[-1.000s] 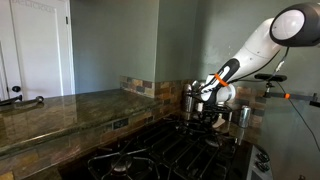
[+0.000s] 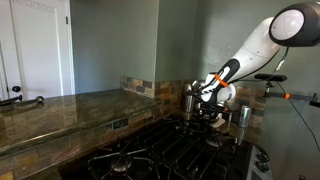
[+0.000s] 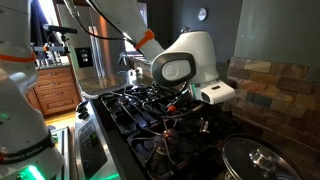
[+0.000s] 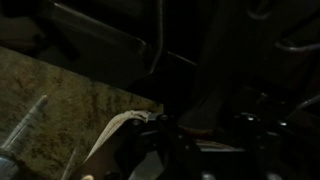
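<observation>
My gripper [image 2: 207,108] is low over the far end of the black stovetop [image 2: 165,150], beside the tiled wall. From the second exterior side, the white arm [image 3: 185,70] hides most of the gripper and whatever it holds. The wrist view is very dark. There, the gripper seems shut on a dark object, whose shape I cannot make out. Close to the fingers on the left is a pale curved edge [image 4: 118,125], perhaps cloth or a rim; whether it touches them is unclear.
Black grates cover the stove. A round pan or glass lid [image 3: 255,158] sits at the near right in the second exterior view. The brown stone counter [image 2: 80,115] left of the stove is largely bare. Tiled walls [image 3: 285,90] bound the back.
</observation>
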